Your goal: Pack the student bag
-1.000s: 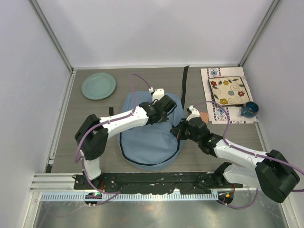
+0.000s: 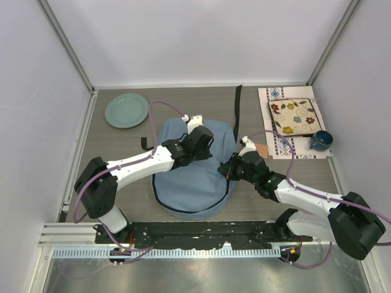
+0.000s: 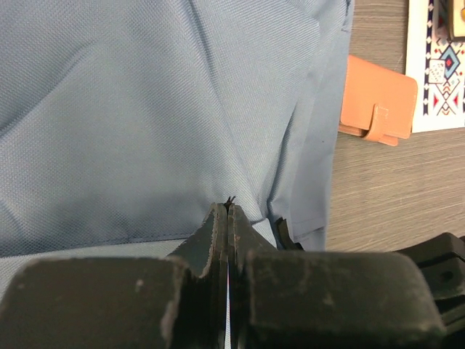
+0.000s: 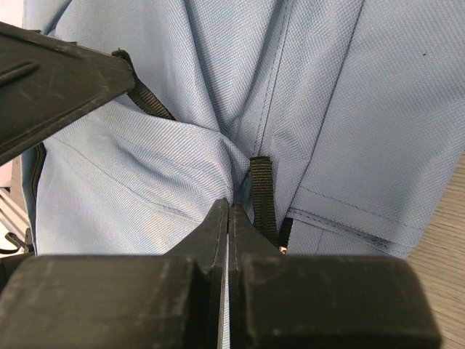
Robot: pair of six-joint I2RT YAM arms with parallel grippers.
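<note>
The grey-blue student bag (image 2: 183,192) lies flat in the middle of the table, with a dark zip line curving round its lower part. My left gripper (image 2: 209,157) is shut over the bag's upper half. In the left wrist view, a small dark sliver shows at its fingertips (image 3: 218,225), against the grey cloth; what it is, I cannot tell. At the bag's right edge, my right gripper (image 2: 223,171) is shut on a fold of the bag's fabric (image 4: 226,163). Black webbing shows just beside that fold. The bag's inside is hidden.
An orange wallet (image 3: 378,94) lies right of the bag. Farther right, a patterned mat (image 2: 275,93) carries a flowered case (image 2: 295,117) and a blue mug (image 2: 321,140). A green plate (image 2: 126,110) sits at the back left. A black strap (image 2: 237,113) runs behind the bag.
My left gripper has slid a little to the left across the bag, its arm swinging left with it. The right gripper has stayed at the bag's right edge.
</note>
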